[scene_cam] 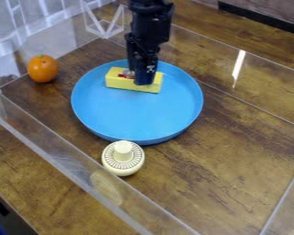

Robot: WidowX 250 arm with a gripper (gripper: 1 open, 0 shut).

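A dark gripper [142, 72] reaches down from the top onto a yellow block [118, 81] with a red mark, which lies on the back part of a blue plate [137, 114]. Its fingertips are at the block's top; whether they grip it is unclear.
An orange round fruit [43, 69] sits left of the plate. A cream cylindrical object [122, 159] with a knob stands in front of it. A clear barrier runs along the left. The wooden table [235, 147] is clear on the right.
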